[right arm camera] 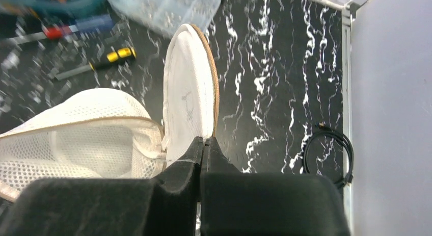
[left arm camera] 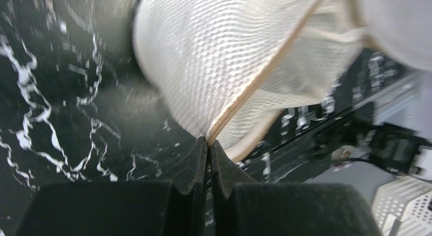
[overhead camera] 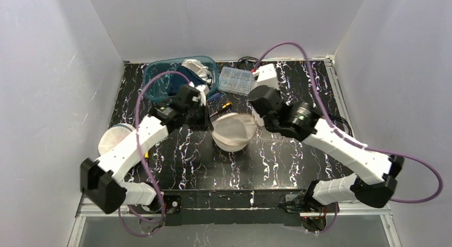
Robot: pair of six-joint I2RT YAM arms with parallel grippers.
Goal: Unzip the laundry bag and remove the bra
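The white mesh laundry bag [overhead camera: 233,132] hangs open between my two grippers, its tan-edged mouth spread wide. My left gripper is shut on the thin tan rim of the mouth. In the right wrist view, my right gripper is shut on the edge of the bag's round lid flap [right arm camera: 187,88], which stands upright away from the body. Pale mesh is all that shows inside the bag's body [right arm camera: 102,144]; no bra can be made out there. The right arm hides much of the flap from above.
A teal basket [overhead camera: 152,89] holding dark and white cloth stands at the back left, beside a clear divided box [overhead camera: 234,80]. A yellow-black screwdriver [right arm camera: 113,57] lies behind the bag. Another round white item [overhead camera: 113,140] sits at far left. The front middle is clear.
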